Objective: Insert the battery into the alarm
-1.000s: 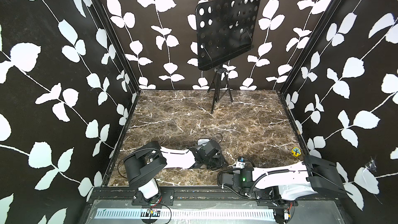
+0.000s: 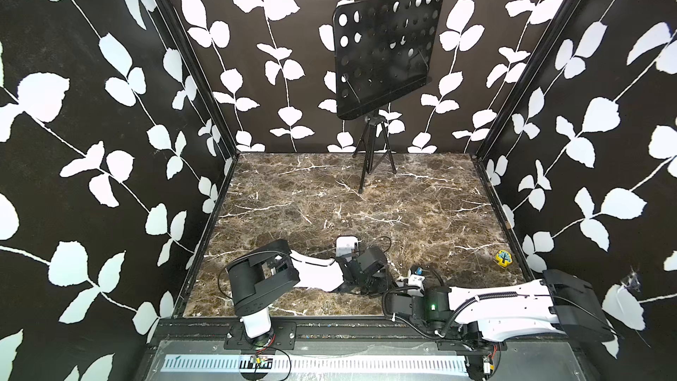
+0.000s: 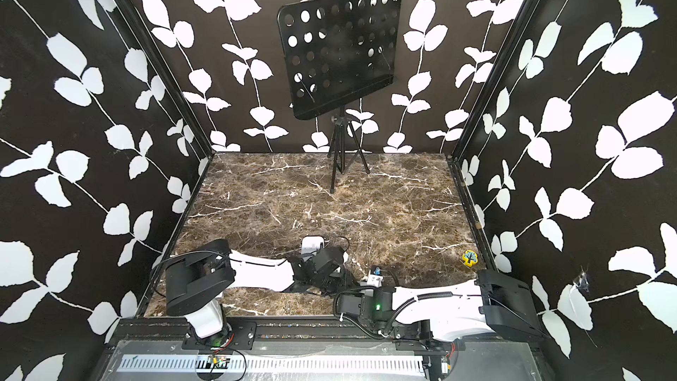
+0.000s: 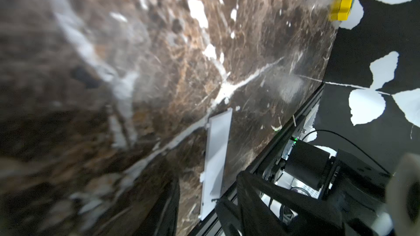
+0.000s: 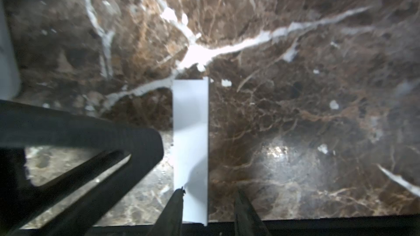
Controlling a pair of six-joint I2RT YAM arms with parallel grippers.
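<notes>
The alarm [image 2: 346, 245], a white device, sits on the marble floor behind my left arm in the top views. A white strip, probably its cover [image 5: 190, 139], lies on the floor between the two grippers in the wrist views. My left gripper hangs low at the near end of that strip, its fingers apart. My right gripper is over the same end of the strip, fingers apart. Whether either holds anything thin is unclear. I cannot make out the battery.
A small yellow object [image 2: 502, 258] lies at the right of the floor. A black music stand [image 2: 388, 49] stands at the back. The middle and back floor are mostly clear; the front rail [image 5: 328, 222] borders the strip.
Both arms have shifted to the right in the top left view, uncovering more of the white device behind my left gripper.
</notes>
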